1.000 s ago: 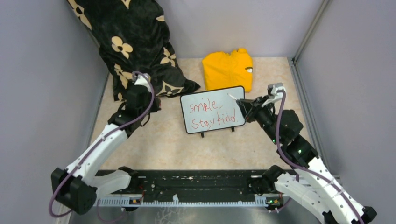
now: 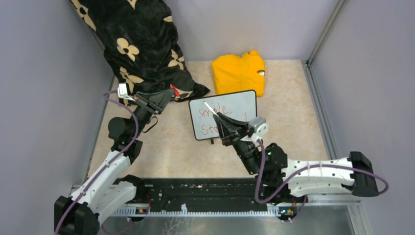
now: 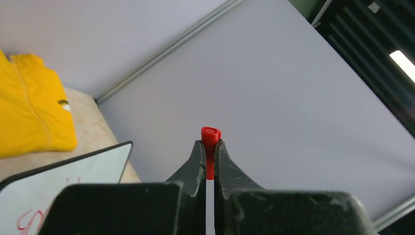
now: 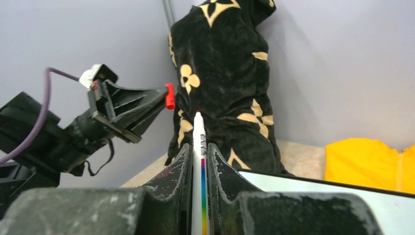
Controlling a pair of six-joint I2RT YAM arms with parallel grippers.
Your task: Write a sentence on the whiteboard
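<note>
In the top view the whiteboard [image 2: 239,101] stands on the table, with red handwriting: "smile," above, and a second line starting "St" that my right arm partly covers. My right gripper is shut on a white marker [image 4: 197,132], its red tip uncapped and pointing away from the fingers. From above, the marker [image 2: 209,107] shows in front of the board; contact with it cannot be told. Over at the left, a red cap [image 3: 210,137] is pinched upright between the fingertips of my left gripper. Marker and cap are apart.
A black blanket with beige flowers [image 2: 142,54] hangs behind my left arm. Folded yellow cloth [image 2: 237,73] lies behind the board. Grey walls [image 2: 377,88] enclose both sides; the table [image 2: 171,156] is bare in front of the board.
My right gripper has carried the marker left across the board, covering part of the writing. The left gripper has swung round, bringing the red cap into clear sight and pointing rightward.
</note>
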